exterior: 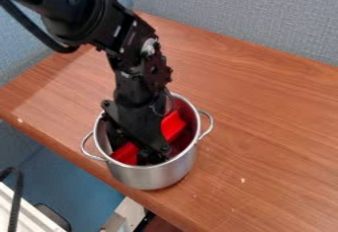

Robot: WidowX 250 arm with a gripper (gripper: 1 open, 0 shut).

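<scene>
A steel pot (166,175) with two side handles stands near the left edge of the wooden table. Red objects (172,125) lie inside it, showing at the right and lower left of the interior. My black gripper (145,147) reaches down into the pot from above; the arm hides its fingertips and whatever is between them, so its grip is hard to see.
The wooden table (264,127) is clear to the right of and behind the pot. Its left edge runs close by the pot, with a drop beyond. Grey padded walls stand at the back and left.
</scene>
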